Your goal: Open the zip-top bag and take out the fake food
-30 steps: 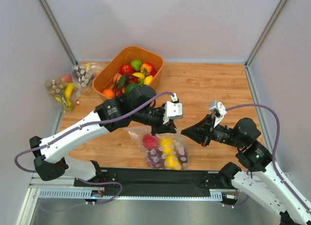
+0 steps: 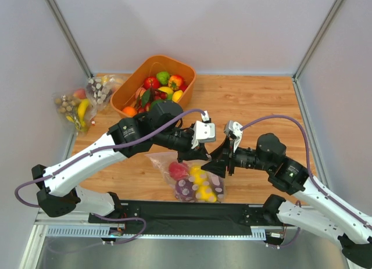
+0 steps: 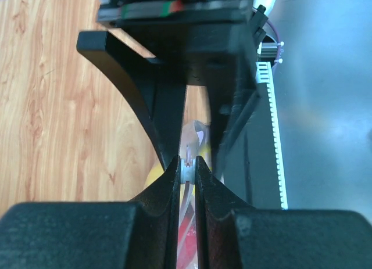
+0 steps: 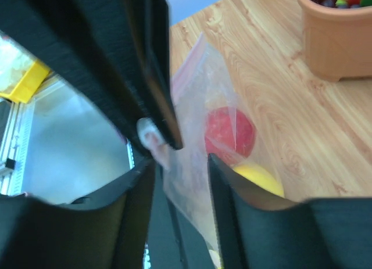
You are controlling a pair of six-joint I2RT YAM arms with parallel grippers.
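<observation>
A clear zip top bag [image 2: 186, 187] with red, yellow and dark purple fake food inside hangs near the table's front edge. Its top corner is pinched by my left gripper, which is shut on a whitish bit of the bag in the left wrist view. Close against it, my right gripper [image 2: 216, 164] stands part open. In the right wrist view the bag's plastic [image 4: 195, 158] runs between and behind the right fingers, not clamped by them. A red piece [image 4: 231, 132] and a yellow piece [image 4: 260, 179] show through the film.
An orange bin [image 2: 119, 97] full of fake fruit and vegetables stands at the back left. Two other filled bags [image 2: 75, 109] [image 2: 103, 90] lie left of it. The right side of the table [image 2: 256, 100] is bare wood.
The right gripper has moved left from where it was a second ago, up to the left gripper and the bag's top. The left gripper has barely shifted, still holding the bag.
</observation>
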